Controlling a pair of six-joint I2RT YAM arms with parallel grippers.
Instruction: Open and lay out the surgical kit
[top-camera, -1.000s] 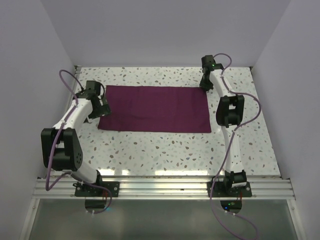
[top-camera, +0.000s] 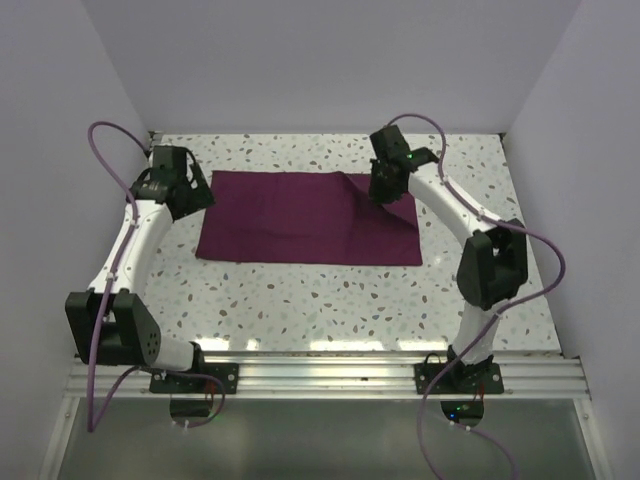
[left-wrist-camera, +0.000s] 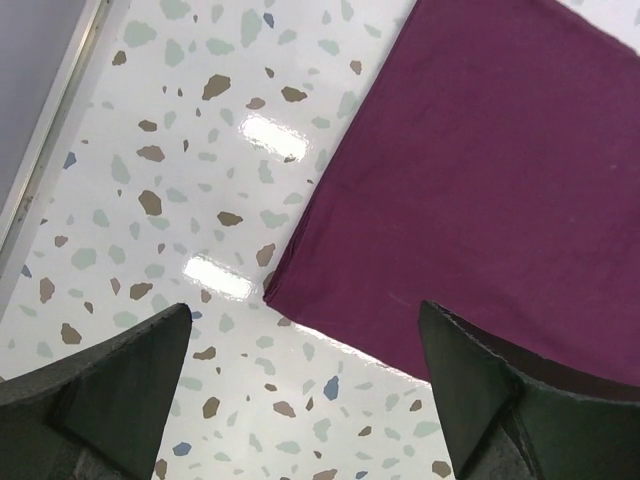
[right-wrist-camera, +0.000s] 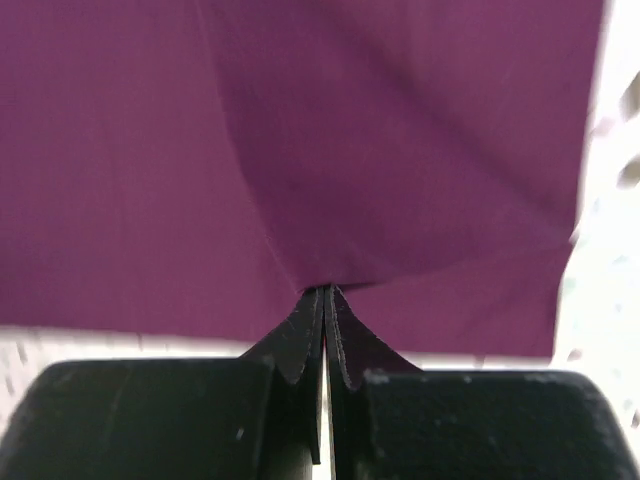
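A maroon cloth (top-camera: 290, 220) lies across the middle of the speckled table. Its far right corner is lifted and folded toward the near left, with a raised flap (right-wrist-camera: 390, 150) running up to the fingertips. That corner is pinched in my right gripper, which is shut with its tips meeting at the flap's point. Over at the cloth's left edge, my left gripper stands open. Between its wide-set fingers show bare table and one cloth corner (left-wrist-camera: 278, 292), nothing held. No instruments are visible on the cloth.
The speckled table (top-camera: 270, 310) is bare in front of the cloth and along its back. Grey walls (top-camera: 330, 70) close in the back and both sides. A metal rail (top-camera: 330, 375) runs along the front edge.
My right gripper has moved left and nearer from the far right corner, drawing that cloth corner up and over. The left gripper has shifted slightly left and away from the cloth.
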